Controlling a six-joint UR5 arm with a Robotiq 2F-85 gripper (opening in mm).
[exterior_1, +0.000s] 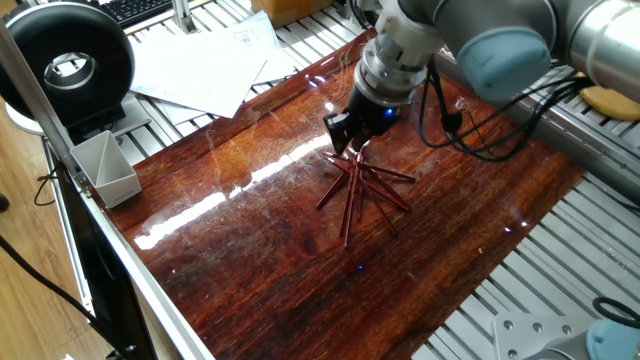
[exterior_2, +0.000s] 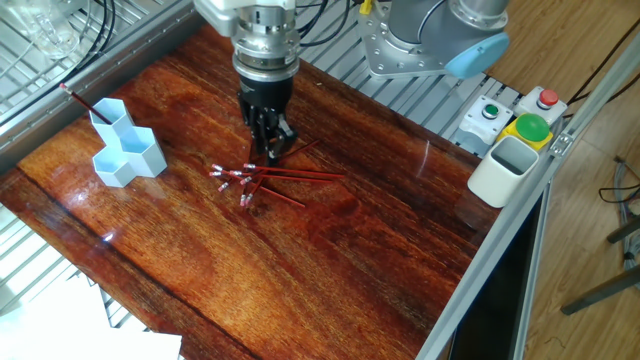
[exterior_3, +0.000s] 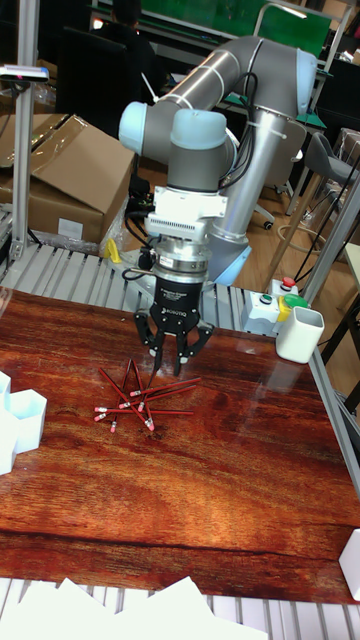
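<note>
Several dark red pencils (exterior_2: 310, 178) with pale ends lie crossed in a loose pile on the brown wood-grain tabletop. My gripper (exterior_3: 167, 370) points down at the pile's edge, its two fingers apart and no pencil visibly held between them. In exterior view 1 the gripper (exterior_1: 352, 143) overlaps the pale pencil ends, so contact cannot be judged. A light-blue holder of joined hexagonal cups (exterior_2: 143, 152) stands at the left in exterior view 2, with one pencil (exterior_2: 86, 104) leaning in a cup. That holder is hidden behind the arm in exterior view 1.
A white square cup (exterior_2: 502, 172) stands at the table's edge beside push buttons (exterior_2: 533, 127). Another white container (exterior_1: 105, 170) shows in exterior view 1. Papers (exterior_1: 205, 70) lie off the tabletop's edge. Much of the tabletop around the pile is bare.
</note>
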